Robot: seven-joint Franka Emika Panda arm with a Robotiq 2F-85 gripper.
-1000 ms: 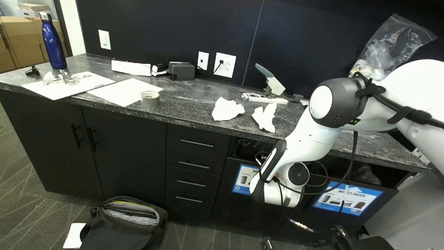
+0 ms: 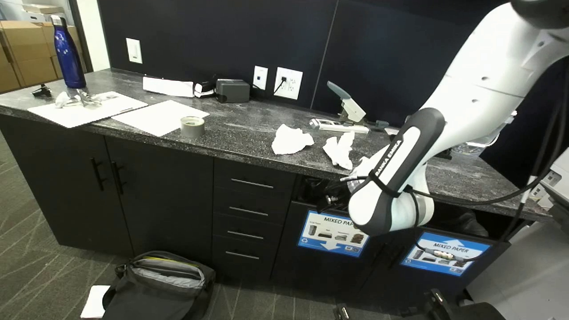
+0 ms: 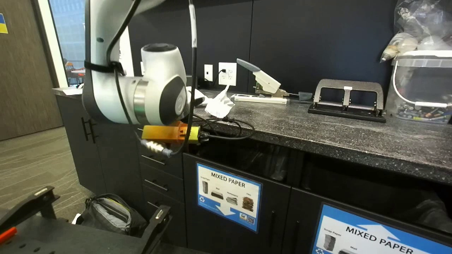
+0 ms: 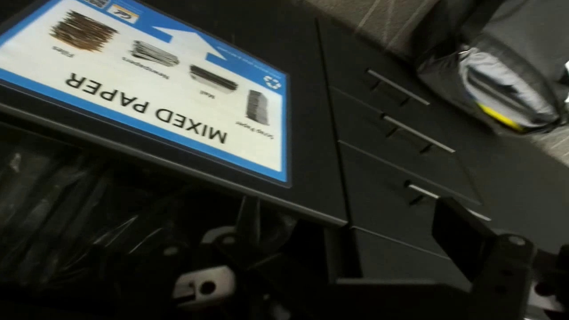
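Observation:
Two crumpled white papers, a left one [image 2: 292, 139] and a right one [image 2: 340, 151], lie apart on the dark speckled counter [image 2: 250, 120]. My gripper is open in the wrist view, its two dark fingers wide apart and nothing seen between them. It hangs by the counter's front, near the dark opening [image 4: 80, 197] above the left mixed paper sign [image 4: 149, 90]. In exterior view 1 the arm covers part of that sign's right corner. Exterior view 2 shows an orange part [image 3: 163, 133] at the wrist, with the fingers hard to make out.
A stapler [image 2: 350, 110] stands behind the papers, and a tape roll [image 2: 192, 126] sits near the front edge. On the right are a hole punch [image 3: 347, 99] and a clear bucket [image 3: 419, 89]. An open bag [image 2: 160, 285] lies on the floor.
The arm has risen and its forearm now slants down from the upper right. The wrist has moved up and right toward the counter edge. Both crumpled papers lie where they were.

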